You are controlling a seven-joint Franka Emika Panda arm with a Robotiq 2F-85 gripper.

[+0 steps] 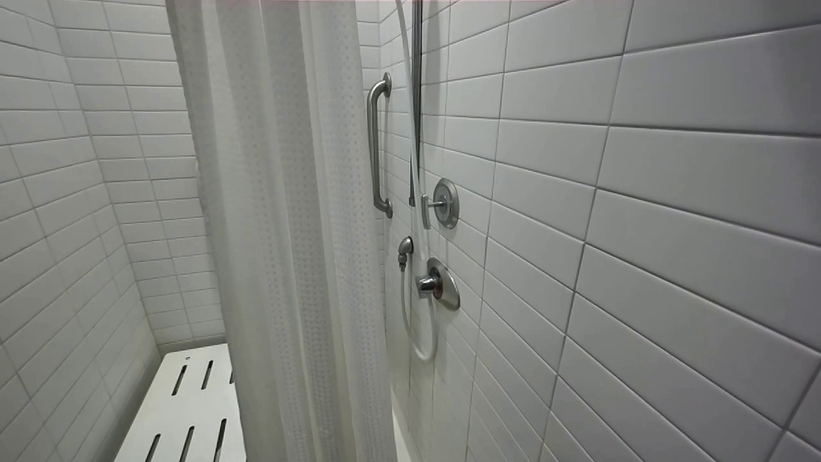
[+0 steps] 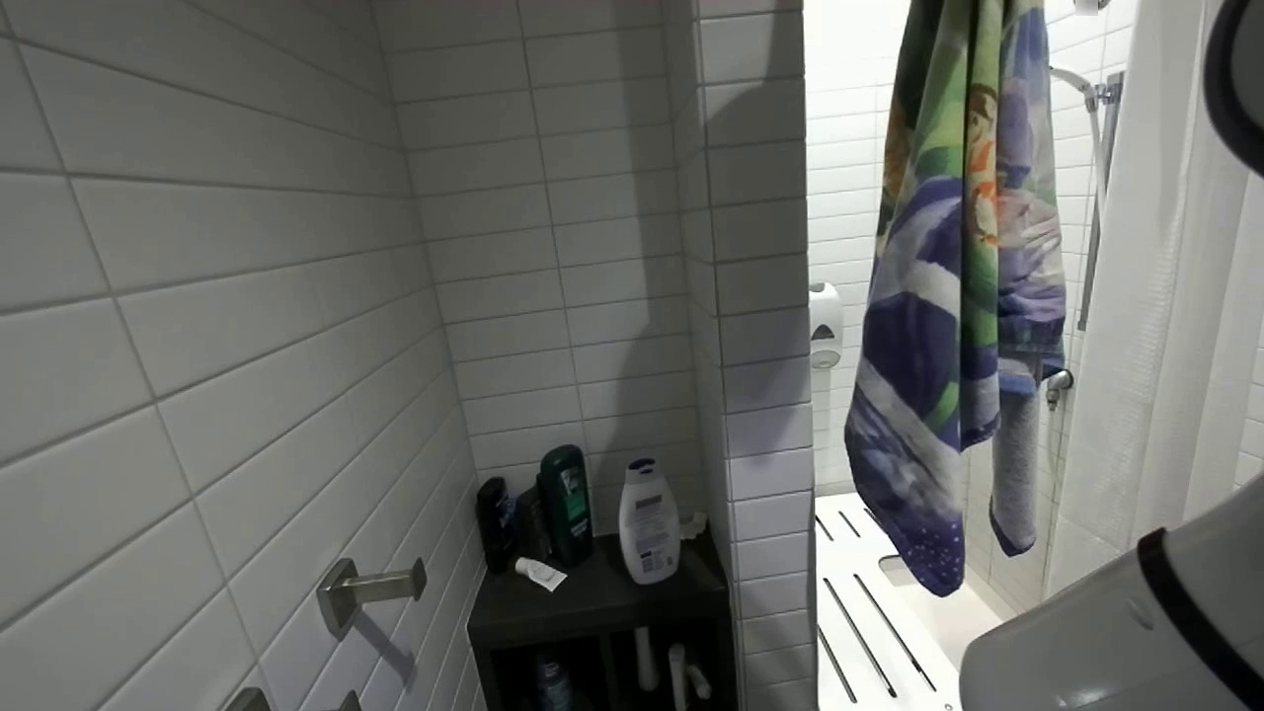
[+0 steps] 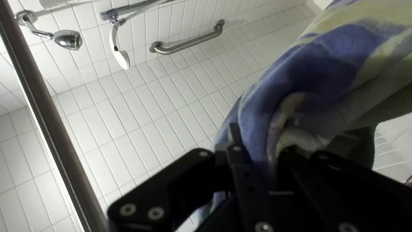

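Note:
A colourful patterned towel (image 2: 930, 296) in purple, green and white hangs in folds on the right of the second exterior view; its upper end is cut off there. In the wrist view my gripper is shut on the bunched towel (image 3: 328, 58), whose cloth bulges out between and beyond the dark fingers. The towel hides part of the fingertips. Only a white section of my arm (image 2: 1114, 628) shows at the lower right of the second exterior view. Neither gripper nor towel appears in the first exterior view.
A shower curtain (image 1: 285, 231) hangs beside the slotted white bench (image 1: 188, 385). Wall hooks (image 2: 373, 587) stick out at the left. Bottles (image 2: 649, 521) stand on a dark shelf (image 2: 598, 592). A metal rod (image 3: 50, 127) crosses the wrist view's left side.

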